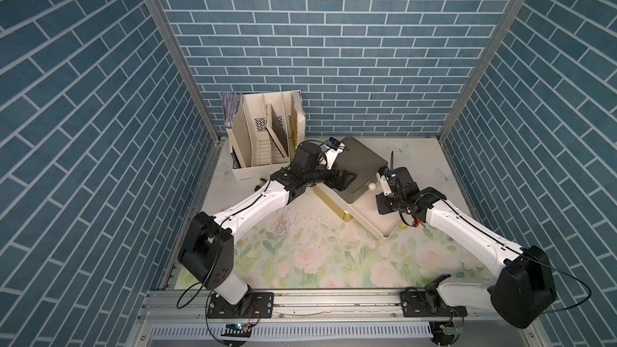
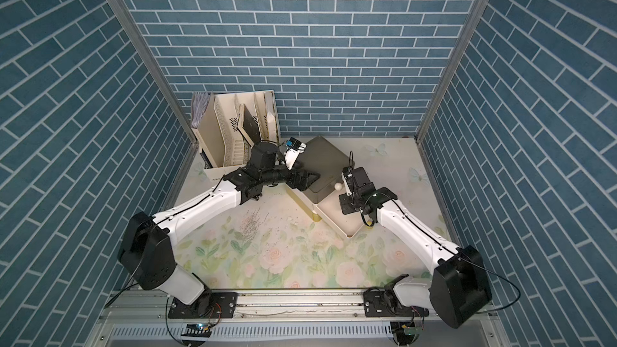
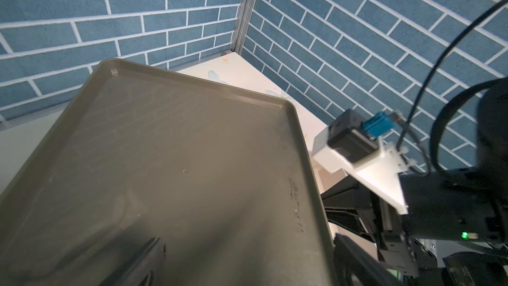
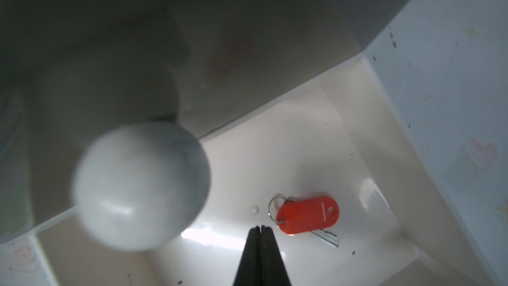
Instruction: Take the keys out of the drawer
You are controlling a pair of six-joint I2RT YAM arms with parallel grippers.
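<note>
Inside the pulled-out drawer [image 4: 275, 127], the keys lie flat on the white floor, with a red tag [image 4: 308, 215], a thin ring [image 4: 273, 207] and a silver key [image 4: 326, 238]. My right gripper is over the drawer, its fingertips together and nothing between them. In the right wrist view, the keys are just to the right of those tips, outside the fingers. My left gripper [image 1: 349, 183] is at the left side of the grey-topped drawer unit [image 1: 363, 160]. Its fingers are spread wide; in the left wrist view one shows against the grey top [image 3: 190, 180].
A round pale knob [image 4: 140, 185] stands close to the right gripper's left. High drawer walls [image 4: 402, 153] surround the keys. A beige file rack [image 1: 263, 125] with folders stands at the back left. The front of the flowered table is clear.
</note>
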